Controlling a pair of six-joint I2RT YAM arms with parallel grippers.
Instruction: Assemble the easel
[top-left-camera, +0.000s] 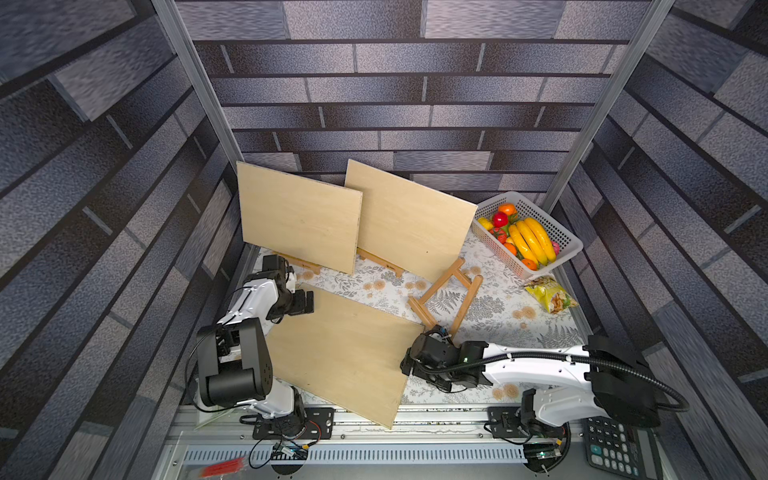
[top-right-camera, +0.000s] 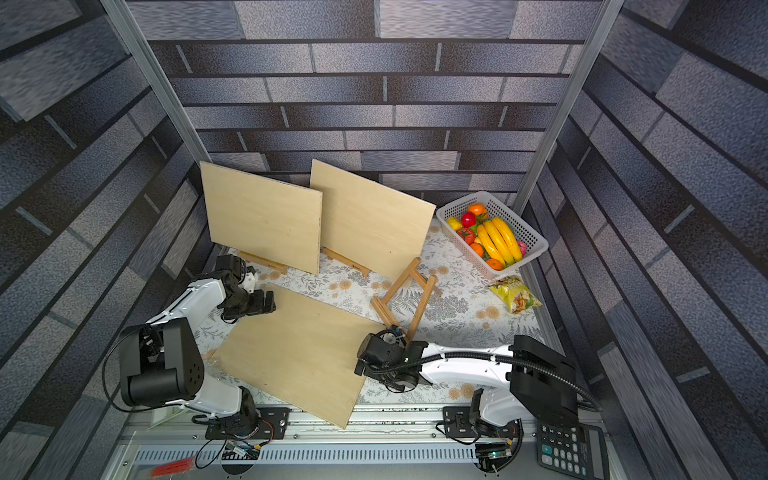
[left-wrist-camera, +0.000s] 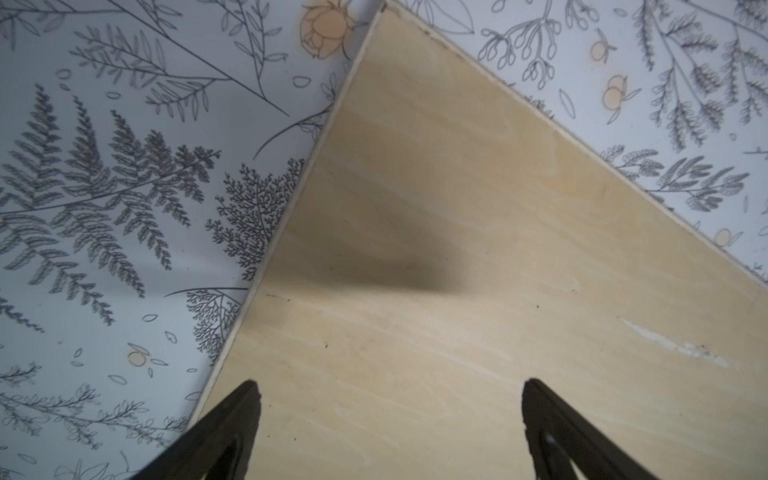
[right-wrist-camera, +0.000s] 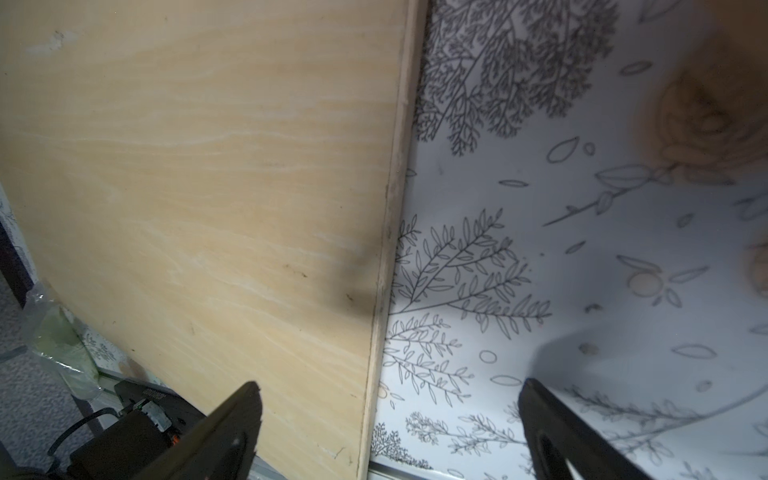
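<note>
A flat wooden board (top-left-camera: 344, 348) lies on the patterned table in front. Over its far left corner my left gripper stands open, and bare wood shows between its fingers. My right gripper is also open; the board's right edge runs up the wrist view between its fingertips. Whether either finger touches the board cannot be told. Just behind the right gripper stands an empty wooden easel frame (top-left-camera: 449, 292), its lower part partly hidden by that arm. Two upright boards, a left one (top-left-camera: 300, 212) and a right one (top-left-camera: 412, 216), rest on wooden easels at the back.
A grey basket (top-left-camera: 569, 244) of fruit stands at the back right, with a yellow snack bag (top-left-camera: 550, 294) before it. A calculator (top-left-camera: 614, 448) lies at the front right corner. Open table lies right of the easel frame.
</note>
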